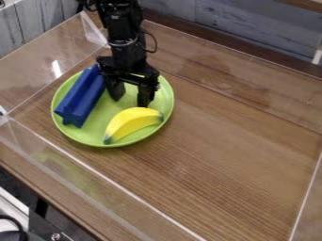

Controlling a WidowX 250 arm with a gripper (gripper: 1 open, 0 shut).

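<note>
A lime green plate (98, 133) sits left of the table's middle. On its left side lies a long blue block (79, 96), tilted diagonally. A yellow banana (132, 123) lies on the front right of the plate. My black gripper (131, 92) reaches down from the top over the back right of the plate, behind the banana and right of the blue block. It stands open; I cannot make out anything between its fingers.
The wooden table is bare to the right of the plate and in front of it. A pale wooden wall edges the back. Dark cables show at the lower left corner.
</note>
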